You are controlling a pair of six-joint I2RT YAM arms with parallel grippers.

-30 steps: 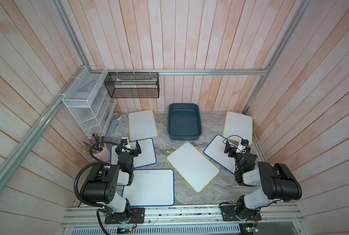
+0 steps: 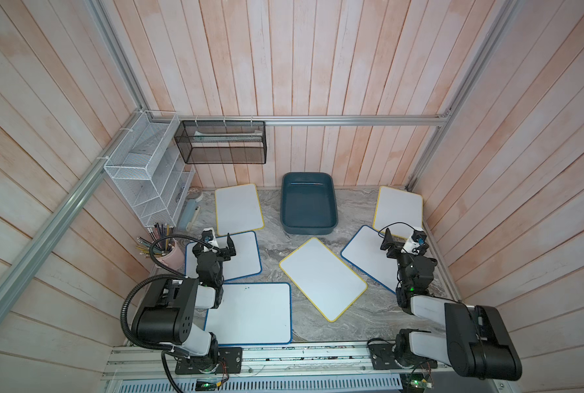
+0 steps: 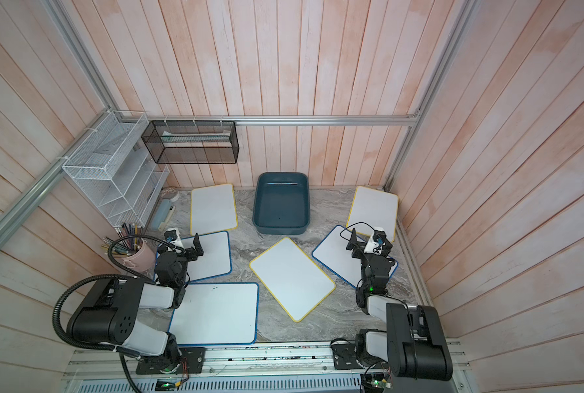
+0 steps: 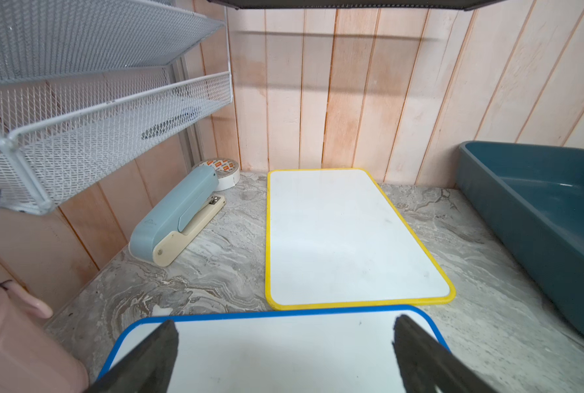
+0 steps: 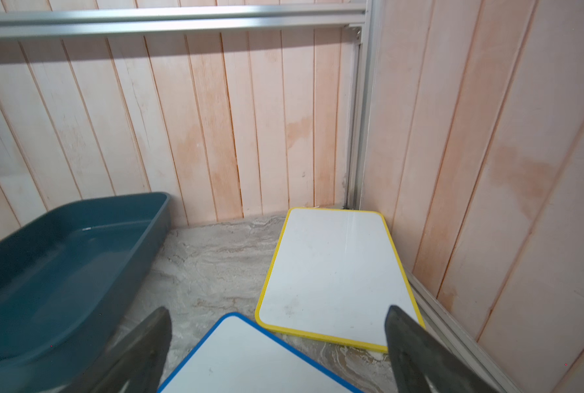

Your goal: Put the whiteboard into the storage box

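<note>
The dark teal storage box (image 2: 309, 230) stands empty at the back middle of the table. White boards lie flat around it: yellow-edged ones at back left (image 2: 239, 208), front middle (image 2: 322, 278) and back right (image 2: 398, 208), and blue-edged ones at left (image 2: 243, 255), front left (image 2: 249, 313) and right (image 2: 367, 252). My left gripper (image 2: 214, 243) is open above the left blue-edged board, nothing between its fingers. Over the right blue-edged board, my right gripper (image 2: 404, 237) is open and empty too; its arm hides part of that board.
At the left stand a white mesh rack (image 2: 149, 173), a pink pen cup (image 2: 172, 257) and a blue stapler (image 4: 177, 213) beside a tape roll (image 4: 223, 171). A black mesh basket (image 2: 221, 154) hangs on the back rail. Bare tabletop shows around the box.
My right arm has shifted a little to the right, its gripper staying open. The left arm, the boards and the box look unmoved.
</note>
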